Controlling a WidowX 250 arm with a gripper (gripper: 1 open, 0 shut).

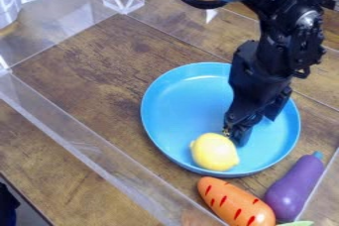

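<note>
A blue plate (pixel 179 111) rests on the wooden surface with a yellow lemon (pixel 212 153) on its lower middle. My black gripper (pixel 236 131) reaches down into the plate, its tip just behind the lemon at the upper right of it. Whether the fingers are open or shut is hard to make out against the dark body.
An orange carrot (pixel 233 199) and a purple eggplant (pixel 294 187) lie below and right of the plate. Clear plastic walls (pixel 79 136) run along the left and back. Bare wood (pixel 86 81) is free left of the plate.
</note>
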